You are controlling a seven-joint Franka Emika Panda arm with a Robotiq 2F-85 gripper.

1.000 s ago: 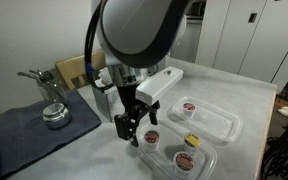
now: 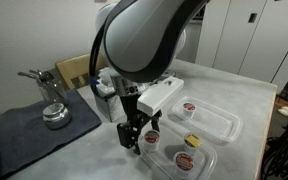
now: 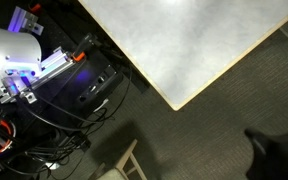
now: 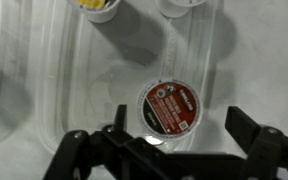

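Note:
My gripper [image 2: 144, 147] stands open just above a coffee pod [image 2: 151, 138] with a dark red and black lid. In the wrist view that same pod [image 4: 170, 108] lies between and a little ahead of the two spread fingers [image 4: 112, 128]. It rests at one end of a clear plastic tray [image 4: 89, 65]. The fingers do not touch it. Two more pods share the tray: a yellow-lidded pod [image 2: 192, 141] and a reddish-lidded pod [image 2: 184, 161]. Exterior view 2 does not show the gripper.
A second clear tray [image 2: 224, 122] behind holds one pod [image 2: 189, 108]. At the left, a dark cloth [image 2: 19, 125] carries a metal pot [image 2: 54, 112]. A white container [image 2: 108, 103] stands behind the arm. The table's front left is clear.
My gripper has come down slightly and closer to the pod in the tray, still open. The pods and trays have not moved.

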